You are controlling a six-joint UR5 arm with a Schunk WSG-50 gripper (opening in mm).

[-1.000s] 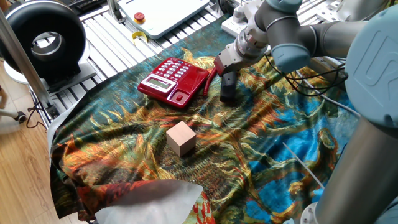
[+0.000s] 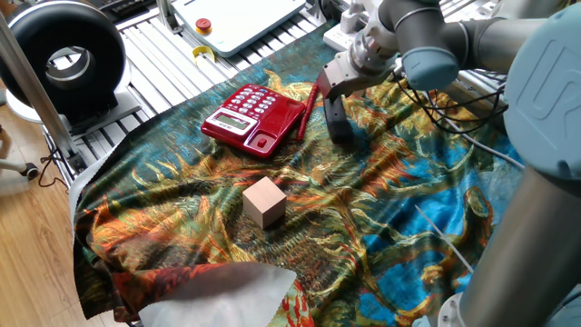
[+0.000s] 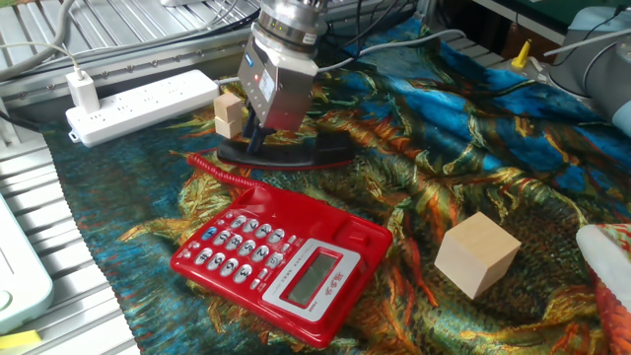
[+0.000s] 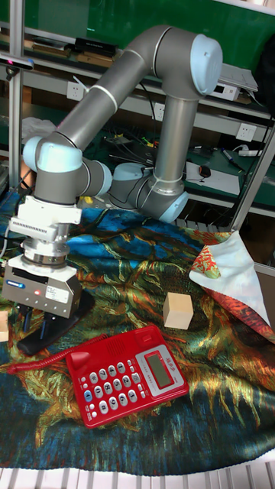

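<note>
A red desk telephone [image 3: 281, 261] with silver keys lies on the patterned cloth, its coiled red cord [image 3: 222, 173] running to the black handset [image 3: 320, 153]. My gripper [image 3: 258, 143] points down over the handset, a dark finger against its side near the corded end; it appears shut on the handset. The far finger is hidden in exterior view 2. In exterior view 3 the handset [image 4: 57, 328] lies low, behind the phone and beneath the gripper body. Whether its underside touches the cloth cannot be made out.
A wooden cube [image 2: 264, 202] sits on open cloth beside the phone. Small wooden blocks [image 3: 228, 116] and a white power strip [image 3: 143, 106] are close behind the gripper. The cloth is rumpled, with one corner [image 4: 236, 273] folded over.
The gripper and handset have shifted slightly right in exterior view 1, and the handset has turned a little with the gripper. Phone base and cube have not moved.
</note>
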